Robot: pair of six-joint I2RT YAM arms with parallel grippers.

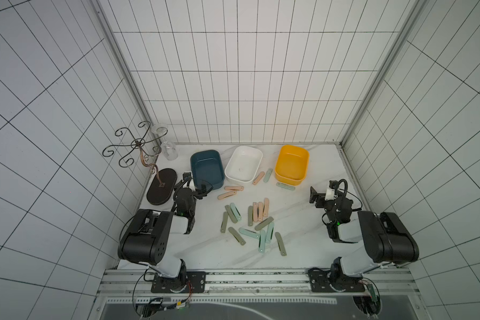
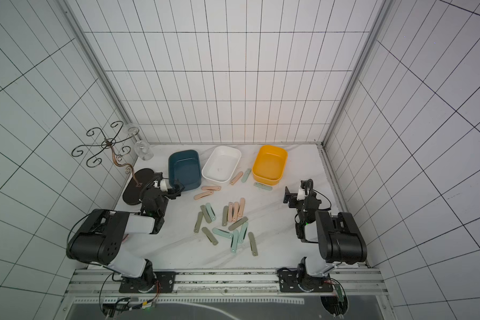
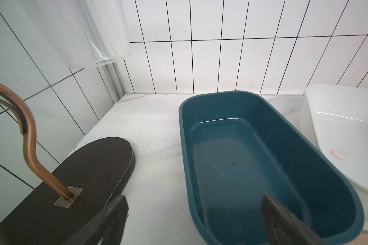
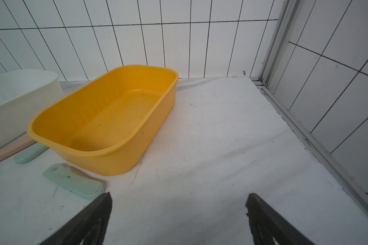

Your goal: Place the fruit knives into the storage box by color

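Folded fruit knives in three colors lie scattered over the middle of the table: pink ones [image 1: 255,211], mint ones [image 1: 249,233] and olive-green ones [image 1: 280,243]. Behind them stand a dark blue box [image 3: 233,151], a white box [image 1: 243,164] and a yellow box [image 4: 122,110], all empty. One mint knife [image 4: 74,180] rests in front of the yellow box. My left gripper is open, with its fingers [image 3: 280,220] spread before the blue box. Off to the right, my right gripper stands open over bare table, nothing between its fingers.
A lamp-like metal stand with a dark oval base [image 1: 161,186] and curled arms [image 1: 137,143] occupies the left side, close to my left arm. Clear glassware [image 1: 169,150] hangs from it. The table's right side [image 4: 216,134] is free.
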